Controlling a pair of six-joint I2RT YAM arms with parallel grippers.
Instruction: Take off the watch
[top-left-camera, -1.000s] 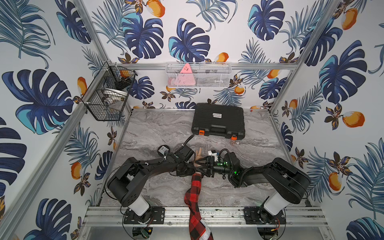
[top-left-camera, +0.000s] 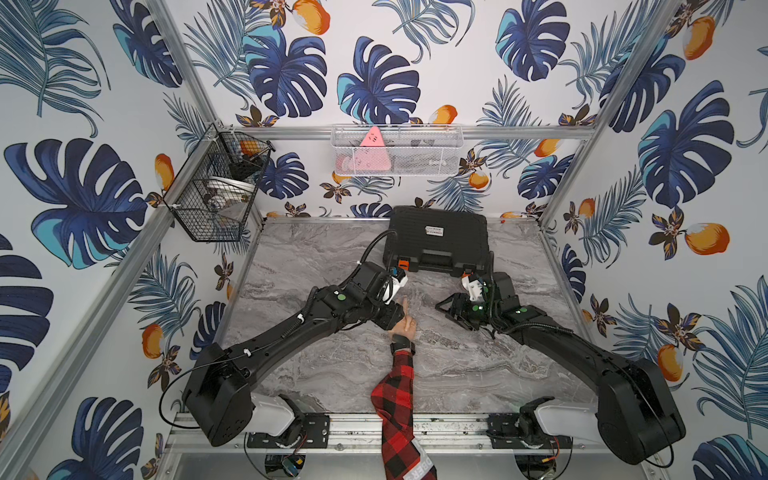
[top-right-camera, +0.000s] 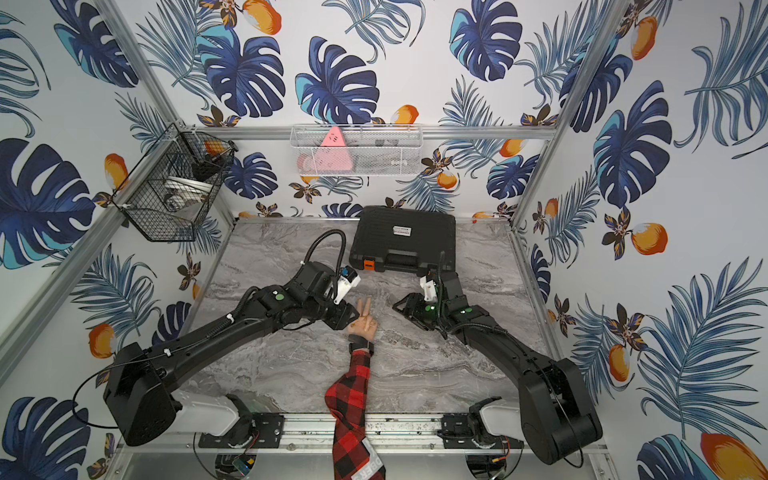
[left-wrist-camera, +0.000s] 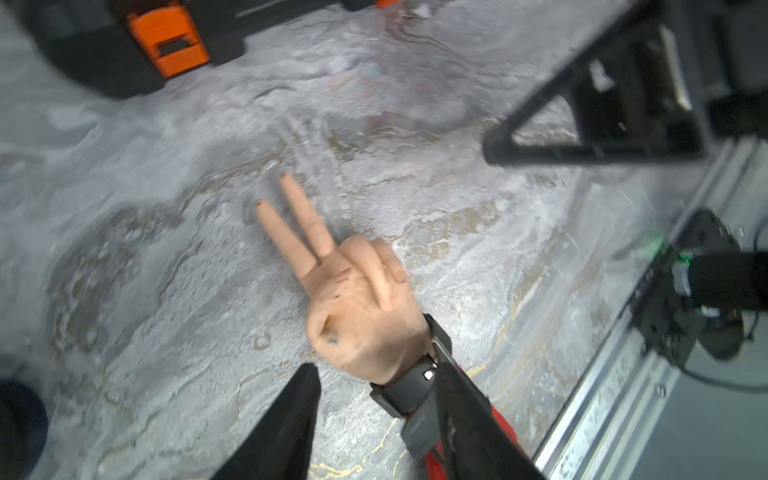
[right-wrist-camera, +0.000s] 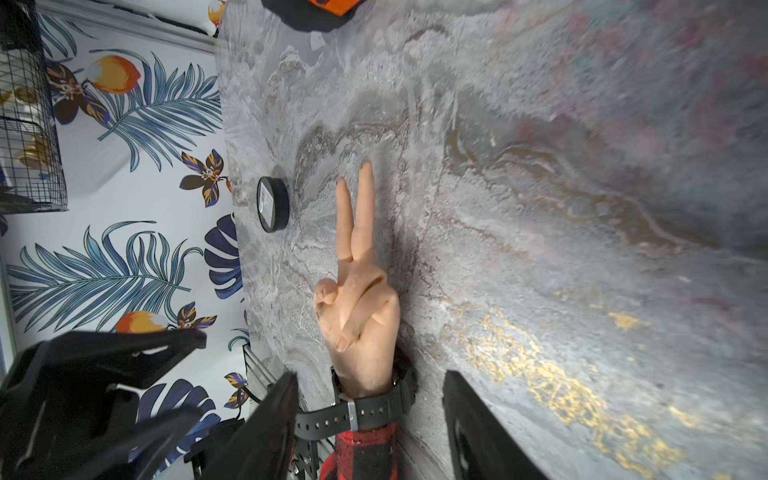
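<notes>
A mannequin hand (left-wrist-camera: 360, 320) with two raised fingers lies on the marble table, its sleeve red plaid. A black watch (right-wrist-camera: 376, 406) is around its wrist, with the strap end sticking out to the left in the right wrist view. My left gripper (top-left-camera: 392, 302) hangs above the hand, open and empty, its blurred fingers over the watch in the left wrist view. My right gripper (top-right-camera: 409, 308) is raised to the right of the hand, apart from it, its fingers spread with nothing between them.
A black case (top-left-camera: 436, 232) with orange latches lies at the back. A round black object (right-wrist-camera: 273, 204) sits on the left of the table. Wire baskets (top-right-camera: 168, 184) hang on the left and back rails. The table's sides are otherwise clear.
Both arms have risen from low at the wrist. My right gripper has moved back and to the right, away from the hand; my left gripper is higher, over the hand.
</notes>
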